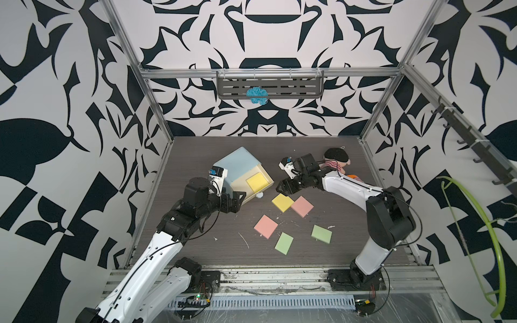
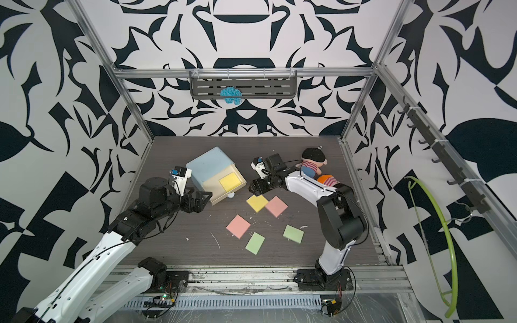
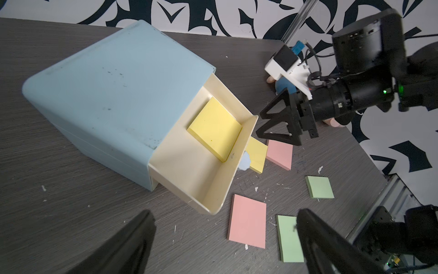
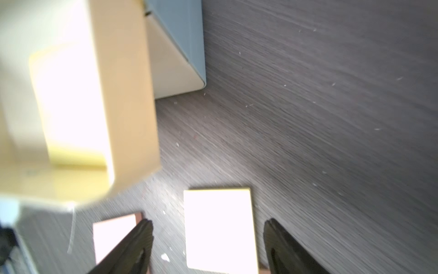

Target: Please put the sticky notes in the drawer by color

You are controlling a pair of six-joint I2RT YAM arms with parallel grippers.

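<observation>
A pale blue box with an open cream drawer (image 3: 178, 169) holds a yellow note pad (image 3: 214, 127). Outside, before the drawer, lie a yellow pad (image 1: 281, 202) and a pink pad (image 1: 302, 206) side by side. Another pink pad (image 1: 265, 226) and two green pads, one (image 1: 283, 243) central, one (image 1: 321, 233) to the right, lie nearer. My left gripper is open and empty at the drawer's left. My right gripper hangs just above the loose yellow pad, fingers apart, nothing between them.
A doll (image 2: 312, 161) and an orange striped item (image 2: 327, 179) sit at the back right. A rack (image 1: 269, 80) with a blue puff is on the back wall. The table is clear at back and front left.
</observation>
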